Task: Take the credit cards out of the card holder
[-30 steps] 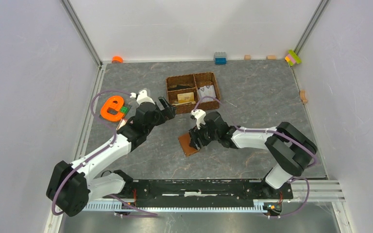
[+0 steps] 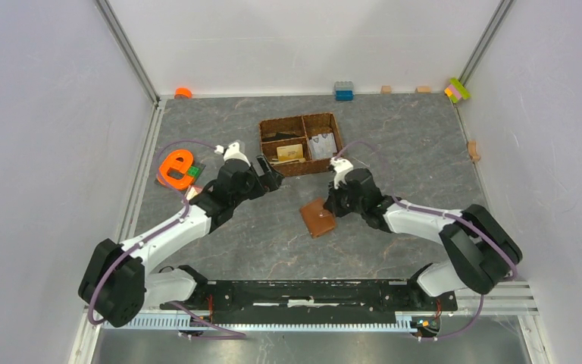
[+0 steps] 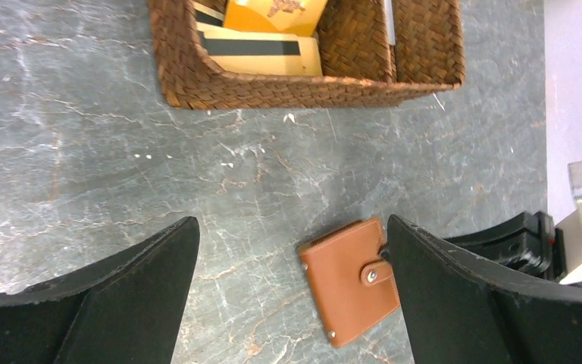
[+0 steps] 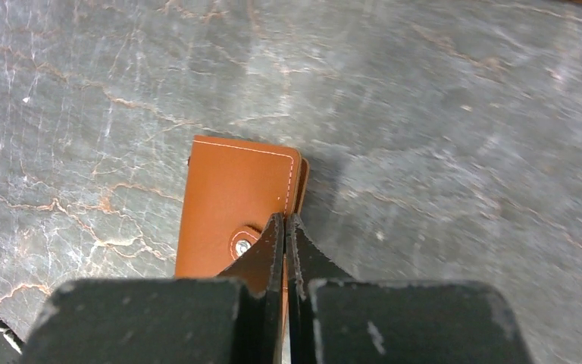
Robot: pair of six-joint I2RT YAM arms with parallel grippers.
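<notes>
The brown leather card holder lies flat in the middle of the table, its strap and snap facing up. No cards show outside it. In the right wrist view my right gripper is shut at the holder's right edge, one finger over the cover and the other just beyond it; a thin bit of leather appears pinched between them. My left gripper stands open and empty, up and to the left of the holder.
A woven divided box holding cream-coloured items stands behind the holder. An orange toy and green block are at the left. Blue-grey blocks lie along the back edge. The front right of the table is clear.
My right gripper has closed at the holder's edge and shifted right, and the holder has slid right with it, turning slightly. The left gripper has moved a little to the right, staying open.
</notes>
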